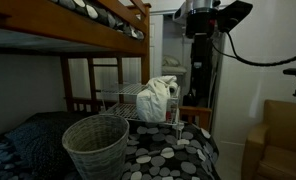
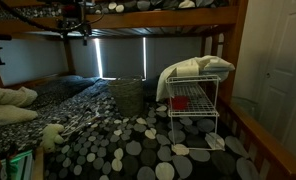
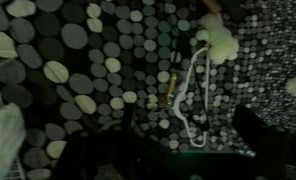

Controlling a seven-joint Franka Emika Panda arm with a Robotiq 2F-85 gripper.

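Note:
My gripper is open above the dotted bedspread (image 3: pixel 83 62), its dark fingers apart at the lower edge of the wrist view. In that view a thin white loop (image 3: pixel 207 80) lies on the cloth ahead of and between the fingers, apart from them as far as I can see. Beside it is a small yellowish stick-like thing (image 3: pixel 172 84). Near the loop's far end sits a pale fluffy thing (image 3: pixel 223 42). In exterior view 1 the dark arm (image 1: pixel 201 22) hangs high at the top; its fingers are hard to make out there.
A grey woven basket (image 1: pixel 96 148) stands on the bed. Beside it is a white wire rack (image 2: pixel 196 125) with a white cloth (image 2: pixel 193 68) on top and something red (image 2: pixel 180 103) inside. The upper bunk (image 2: pixel 158 18) overhangs the bed. A tan armchair (image 1: pixel 280 140) stands at right.

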